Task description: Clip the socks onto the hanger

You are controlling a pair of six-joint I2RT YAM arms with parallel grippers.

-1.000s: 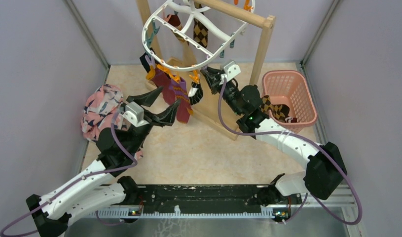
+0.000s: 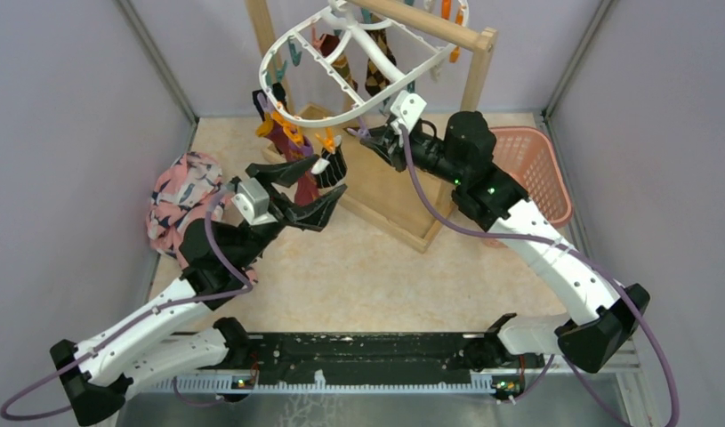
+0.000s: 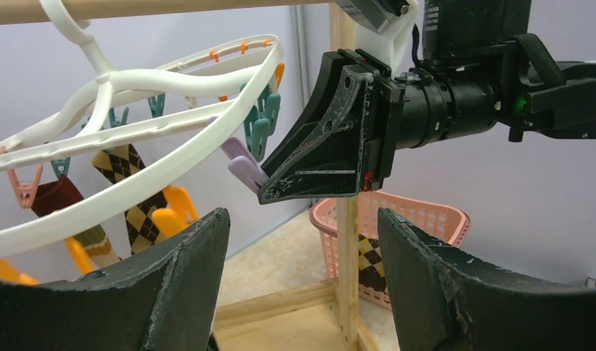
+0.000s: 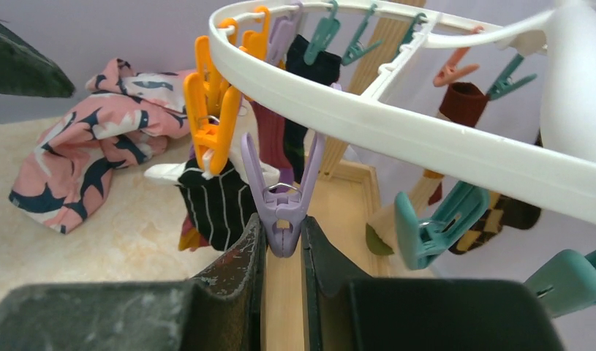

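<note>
The white round hanger (image 2: pixel 310 117) carries orange, teal and purple clips, with striped, maroon and checkered socks hanging from several. In the right wrist view, my right gripper has its fingertips closed on the lower end of a purple clip (image 4: pixel 305 183) at the rim, whose upper arms spread apart. A black striped sock (image 4: pixel 216 205) hangs just left of it. My left gripper (image 2: pixel 327 182) stands open with nothing between its fingers, below and left of the rim; its two fingers frame the lower edge of the left wrist view.
A wooden frame (image 2: pixel 476 67) holds the hanger over a wooden base. A pink basket (image 3: pixel 434 219) with a checkered sock stands at the right. A pink patterned cloth (image 2: pixel 181 200) lies at the left. The front floor is clear.
My right arm has moved up and outward to the right with its gripper at the purple clip. The hanger and its socks have shifted slightly. The left gripper has moved slightly.
</note>
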